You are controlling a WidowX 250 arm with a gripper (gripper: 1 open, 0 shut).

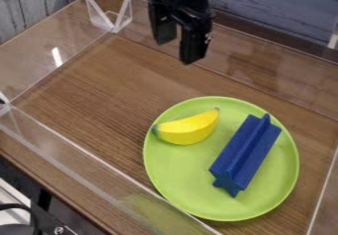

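Observation:
My black gripper [180, 37] hangs over the back middle of the wooden surface, open and well apart from the objects on the plate. A green round plate [179, 180] sits at the front right. On it lie a yellow banana [188, 128] at the left and a long blue block [244, 155] at the right, slanting from upper right to lower left.
The wooden surface [93, 111] is clear to the left of and behind the plate. Clear plastic walls edge it at the left and front, with white clips [111, 23] at the back left. A grey-blue wall [284, 12] stands behind.

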